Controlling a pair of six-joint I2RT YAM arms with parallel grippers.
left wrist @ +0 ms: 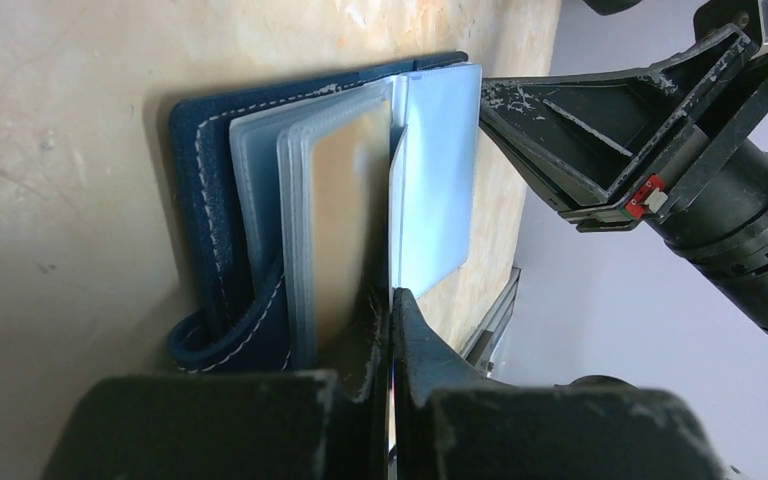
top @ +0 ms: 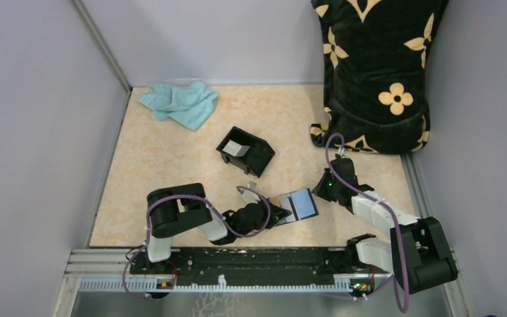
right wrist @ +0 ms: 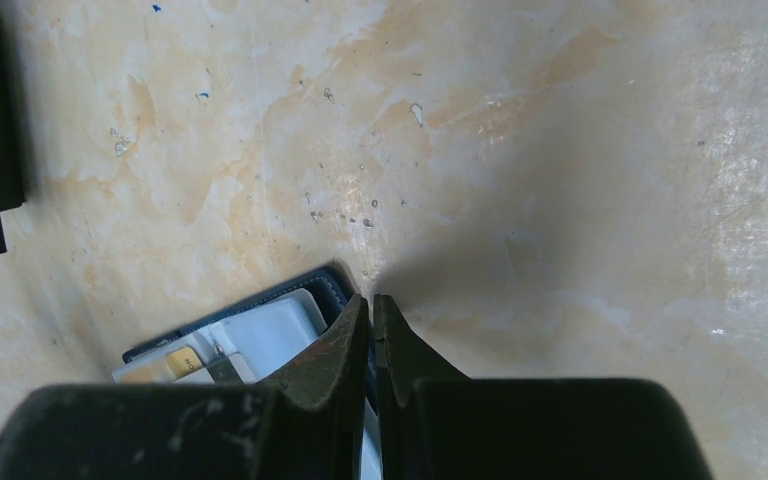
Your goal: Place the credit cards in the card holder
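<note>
The dark blue card holder (top: 305, 203) lies open near the table's front, its clear sleeves fanned. In the left wrist view a tan card (left wrist: 345, 215) shows in its stack of sleeves. My left gripper is shut over the holder; a thin pale sleeve edge (left wrist: 396, 215) runs down to its fingertips, and whether it is pinched cannot be told. At the holder's right edge, my right gripper stands slightly open, a strip of the holder (right wrist: 325, 288) visible through the narrow gap. Whether that edge sits between the fingers or below them is unclear.
Behind the holder stands a black box (top: 259, 157) with a whitish card (top: 236, 148) inside. A light blue cloth (top: 183, 104) lies at the back left, a black patterned cushion (top: 376, 79) at the back right. Bare table (top: 152, 162) spreads on the left.
</note>
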